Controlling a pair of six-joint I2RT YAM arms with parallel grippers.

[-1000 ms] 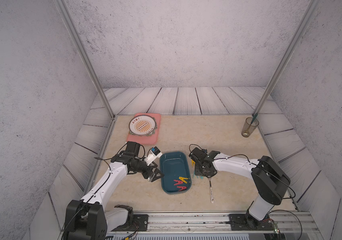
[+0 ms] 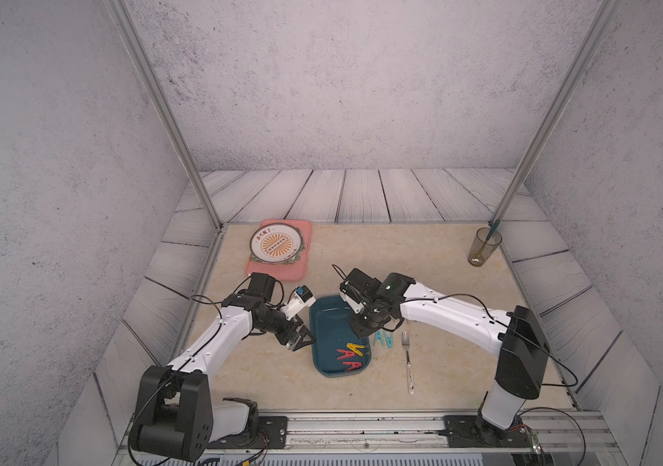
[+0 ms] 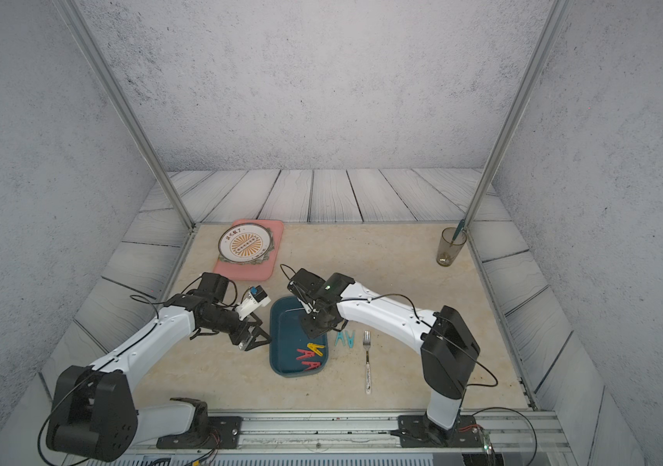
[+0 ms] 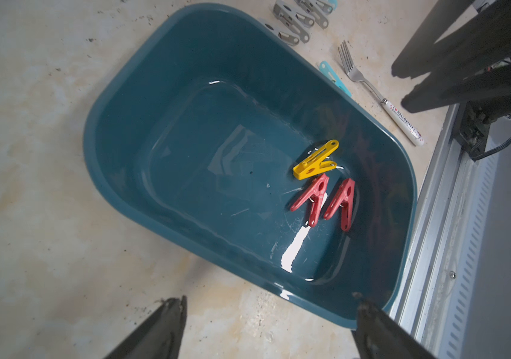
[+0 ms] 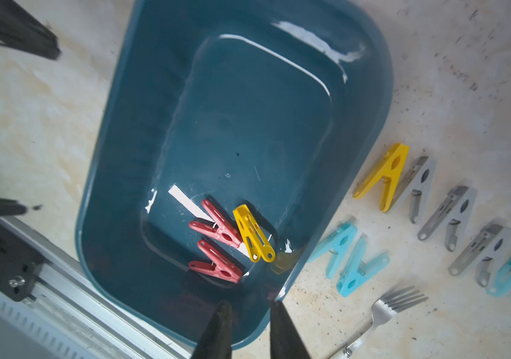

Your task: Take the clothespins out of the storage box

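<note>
The teal storage box (image 5: 240, 137) holds a yellow clothespin (image 5: 253, 233) and two red clothespins, one beside it (image 5: 218, 224) and one lower (image 5: 217, 262), all near one end of its floor. Outside, along the box's right side, lie another yellow clothespin (image 5: 385, 177) and several grey and light-blue ones. My right gripper hangs above the box, its fingers partly apart with nothing between them. Just left of the box, my left gripper stands open and empty, its fingers spread wide. From above, the right arm covers part of the box's right rim.
A fork (image 2: 408, 363) lies right of the box, close to the light-blue clothespins. At the back left, a plate (image 2: 276, 244) rests on a pink board (image 2: 295, 270). A brown glass (image 2: 482, 247) stands back right. The table's back middle is clear.
My right arm has swung left, from over the clothespins on the table to over the box, uncovering the fork's tines. The left arm has shifted only slightly.
</note>
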